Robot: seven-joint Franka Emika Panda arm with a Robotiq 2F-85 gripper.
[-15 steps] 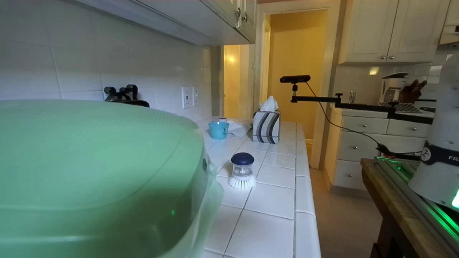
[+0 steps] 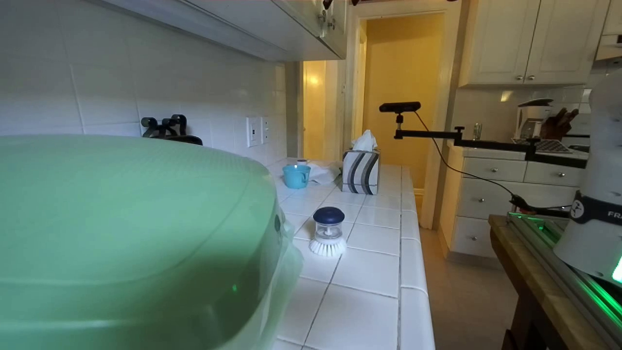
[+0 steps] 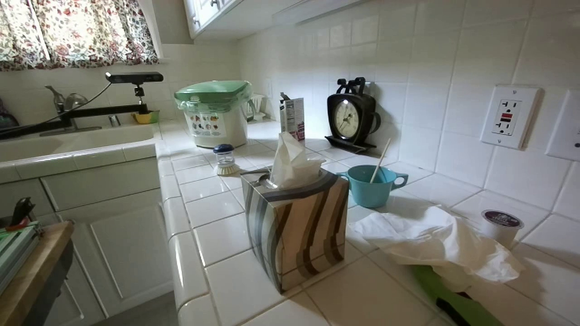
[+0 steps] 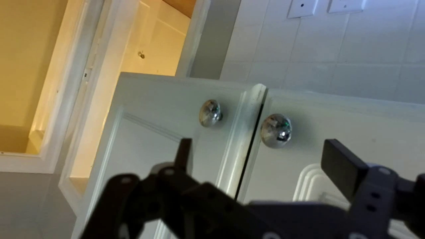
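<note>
In the wrist view my gripper stands open, its dark fingers point(image 4: 344, 169) wide apart with nothing between them. Beyond the fingertips are two pale cabinet doors, a left door point(image 4: 163, 119) and a right door point(image 4: 354, 123), divided by a thin dark gap. Each has a faceted, shiny knob near that gap: the left knob point(image 4: 210, 113) and the right knob point(image 4: 276, 130). Neither knob is visibly touched. In exterior view 1, dark tips show at the top edge beside the upper cabinet point(image 2: 335, 29); most of the gripper is out of frame.
On the white tiled counter point(image 2: 355, 309) stand a green-lidded bin point(image 3: 215, 117), a dish brush point(image 3: 224, 158), a tissue box point(image 3: 299, 233), a turquoise cup point(image 3: 370, 187) and a black clock point(image 3: 350, 117). A camera arm point(image 2: 460, 140) reaches across the aisle.
Dark gripper tips have come into view at the top edge of exterior view 1, close to the upper cabinet. The counter objects are unmoved.
</note>
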